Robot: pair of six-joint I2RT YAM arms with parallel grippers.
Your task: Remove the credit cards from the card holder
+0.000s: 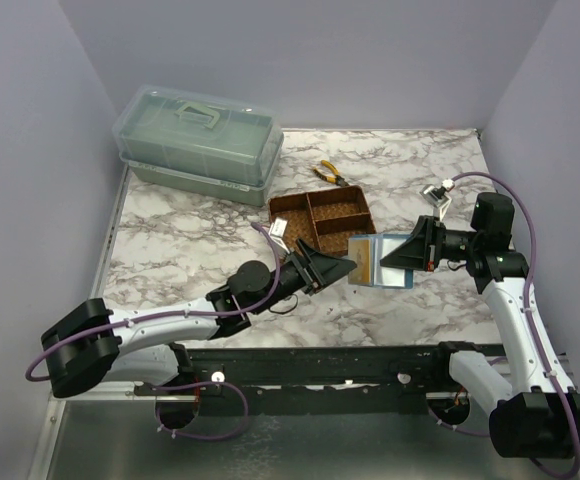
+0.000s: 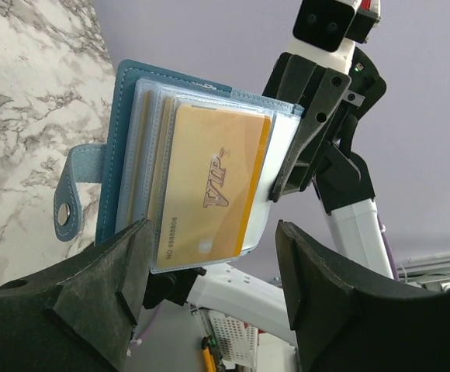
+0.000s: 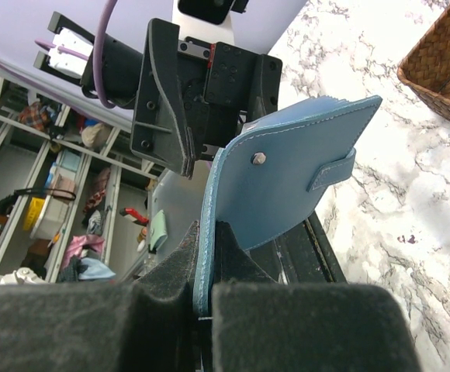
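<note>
My right gripper [image 1: 420,250] is shut on the blue card holder [image 1: 390,270], which stands opened out above the table; its blue back with a snap strap shows in the right wrist view [image 3: 287,170]. In the left wrist view, clear sleeves hold a gold VIP card [image 2: 209,178] facing my left gripper. That gripper is open, its two fingertips just short of the holder's near lower edge, nothing seen held between them. From above, it sits at the holder's left side.
A divided woven tray [image 1: 305,215] lies behind the holder, with pliers [image 1: 328,172] beyond it and a large translucent green case [image 1: 185,145] at back left. Marble table is free at left and front.
</note>
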